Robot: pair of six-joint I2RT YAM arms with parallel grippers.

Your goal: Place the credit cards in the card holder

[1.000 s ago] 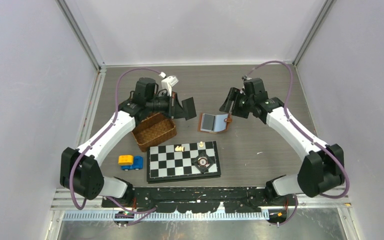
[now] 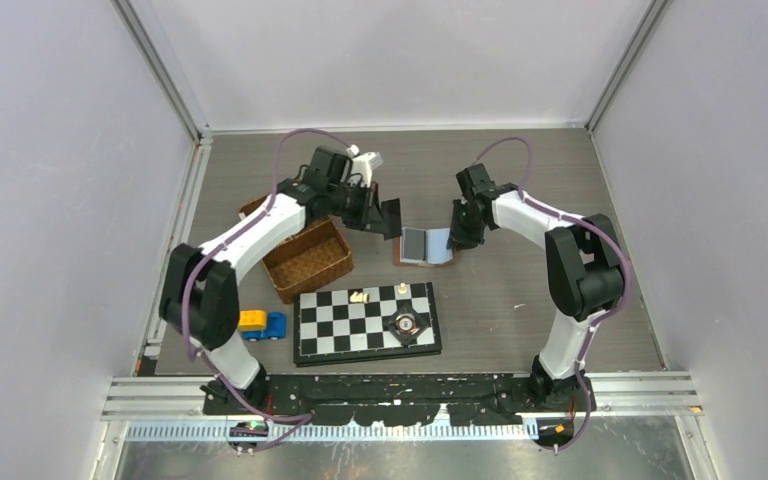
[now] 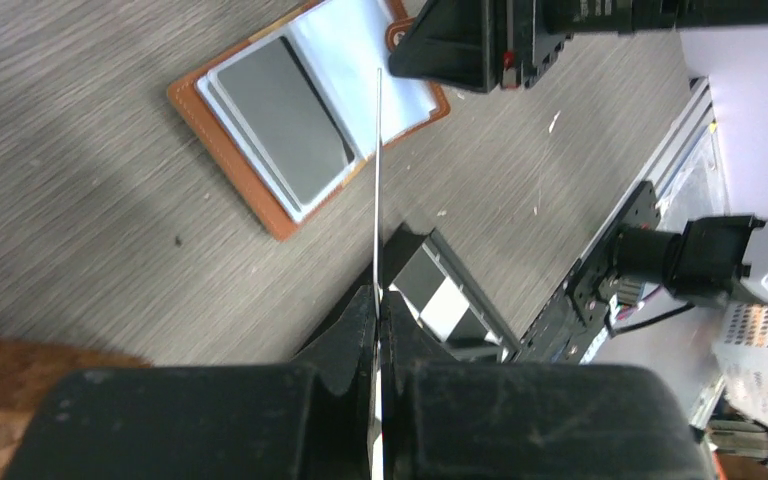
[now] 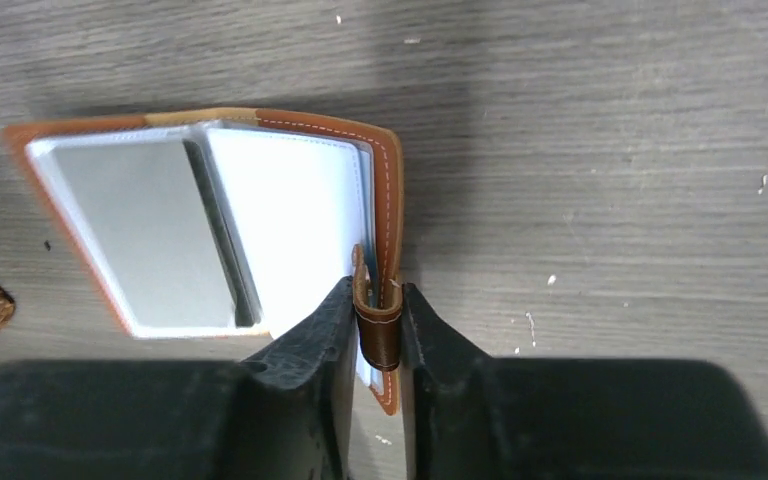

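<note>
An open brown card holder (image 2: 398,256) with clear sleeves lies on the table (image 2: 530,290). My left gripper (image 2: 376,222) is shut on a thin dark card (image 2: 392,219), seen edge-on as a thin upright line in the left wrist view, just left of the holder. My right gripper is at the holder's right edge, its fingers either side of the brown leather clasp strap (image 4: 378,335); whether they grip it firmly is hard to tell.
A wicker basket (image 2: 309,268) sits left of the holder, under the left arm. A chessboard (image 2: 335,335) with a few small objects lies in front, a toy truck (image 2: 270,326) at front left. The table is clear at right.
My right gripper has come down and leftward onto the holder's right edge. My left gripper has moved slightly right with the card, closer to the holder.
</note>
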